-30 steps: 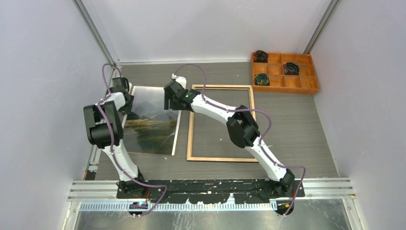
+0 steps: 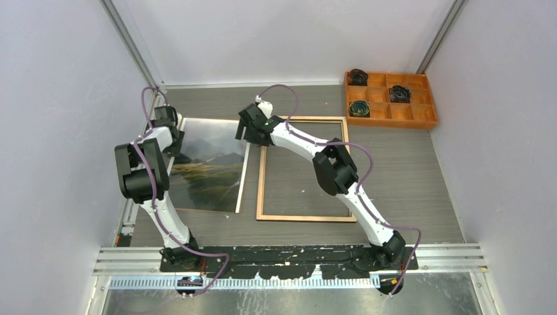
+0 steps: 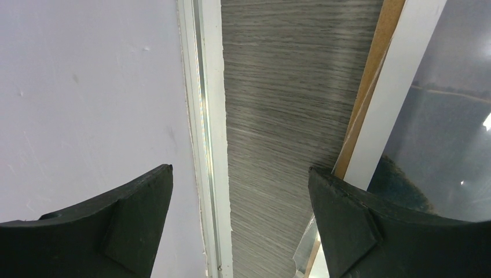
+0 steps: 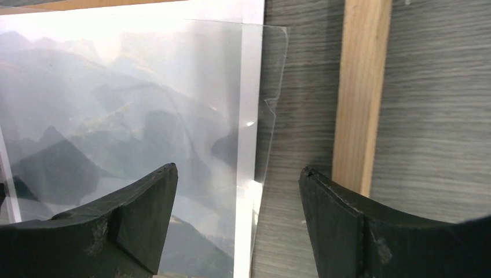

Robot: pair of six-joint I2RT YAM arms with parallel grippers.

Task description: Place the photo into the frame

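Note:
The landscape photo [image 2: 207, 174], white-bordered on a brown backing under a clear sheet, lies flat left of centre. To its right is the empty wooden frame [image 2: 261, 184]. My left gripper stands open at the photo's left edge; its right finger touches or overlaps the white border [image 3: 394, 87], and a bit of the photo's edge and of the clear sheet shows between the fingers. Open as well, my right gripper is above the photo's upper right part. The photo's right border [image 4: 248, 104] and the clear sheet's overhanging edge [image 4: 272, 104] pass between its fingers, seemingly without being gripped.
An orange compartment tray [image 2: 391, 98] with several dark coiled items stands at the back right. Close to the left gripper runs a metal rail [image 3: 208, 133] along the side wall. Only a narrow strip of table separates photo and frame; the right side of the table is clear.
My right gripper has shifted rightward and slightly towards the back, from over the photo to its right edge, turning a little. The left arm, photo and frame have stayed still.

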